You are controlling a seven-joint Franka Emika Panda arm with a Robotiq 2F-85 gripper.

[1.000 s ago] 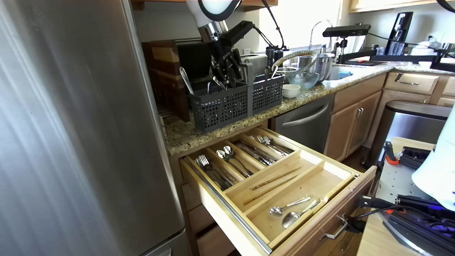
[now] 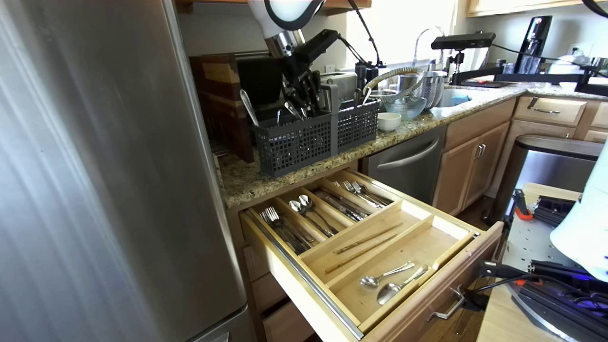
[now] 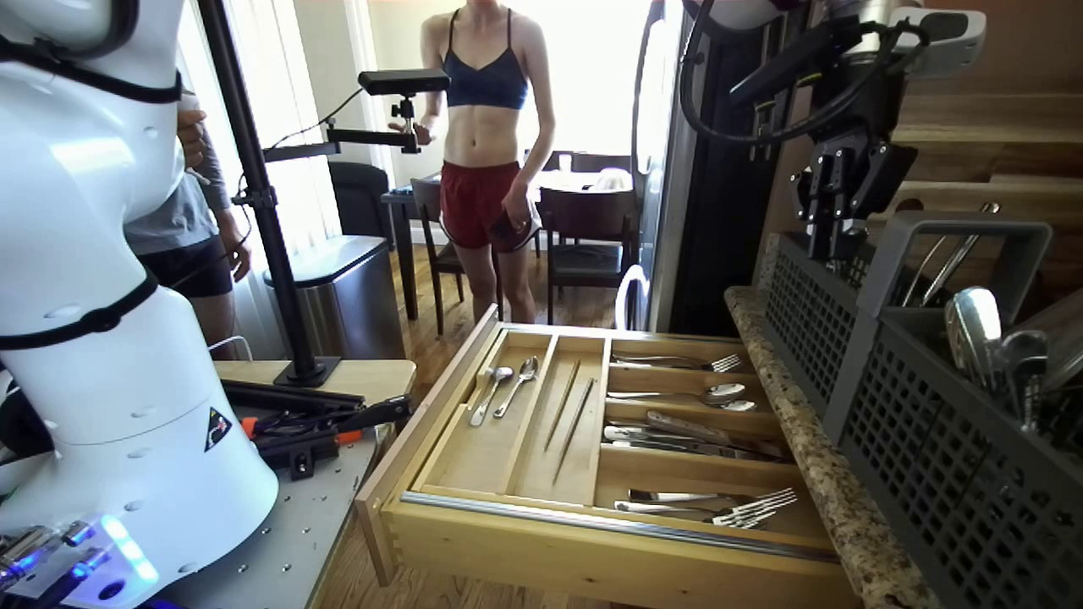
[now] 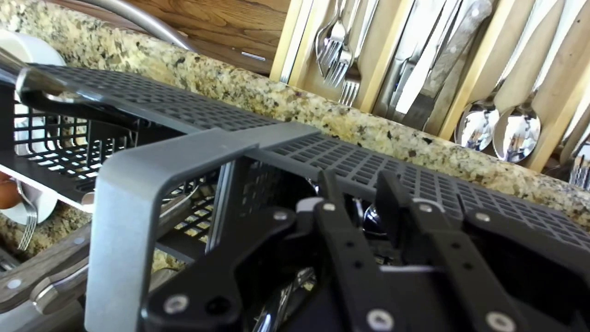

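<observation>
My gripper point(image 2: 308, 109) points down into the grey cutlery basket point(image 2: 296, 145) on the counter. In the wrist view its two black fingers point(image 4: 332, 191) are apart, with a gap between them, inside the basket beside its grey handle point(image 4: 182, 149). Shiny metal utensils point(image 4: 373, 218) show in and below that gap; no grip on them can be made out. Exterior view 2 has the fingertips low at the basket's far end, partly hidden by its wall. Below the counter, the open drawer point(image 3: 609, 538) holds forks point(image 3: 756, 507), spoons point(image 3: 726, 392) and knives point(image 3: 670, 436) in separate compartments.
Two chopsticks point(image 2: 365, 239) and two spoons point(image 2: 390, 291) lie in the drawer's front compartments. Wooden boards point(image 2: 219, 102) stand behind the basket, and a white bowl point(image 2: 389, 120) sits beside it. The refrigerator point(image 2: 114, 171) closes off the left side.
My gripper's pose over the basket differs only slightly from a second ago. The basket, drawer and visible cutlery have not moved.
</observation>
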